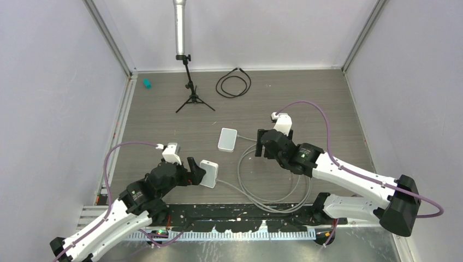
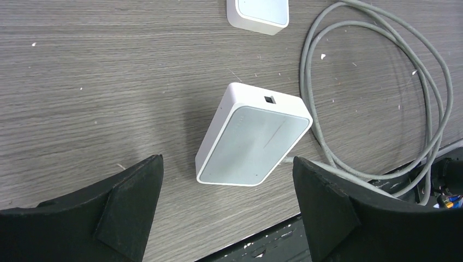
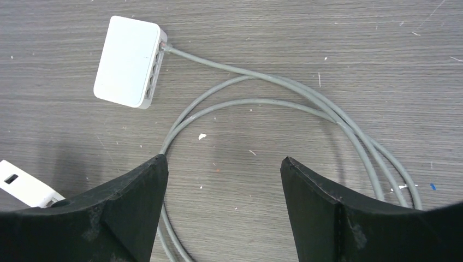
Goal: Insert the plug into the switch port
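Two white boxes with pale tops lie on the table. The far box [image 1: 227, 140] has a row of small ports on one side, where a grey cable end [image 3: 167, 48] meets the uppermost. The near box [image 2: 255, 143] looks tilted, with a small opening in its upper side. Its grey cable [image 1: 232, 186] leaves from the right; the joint there is hidden. My left gripper [image 1: 197, 172] is open beside the near box, which shows between its fingers with gaps on both sides. My right gripper [image 1: 261, 144] stands open above the cable coil, holding nothing.
A loose grey coil [image 1: 247, 188] spreads right of the boxes. Toward the back stand a small black tripod [image 1: 193, 98] and a black looped cable [image 1: 221, 90]. A teal piece [image 1: 147, 83] lies far left. The table's back right is clear.
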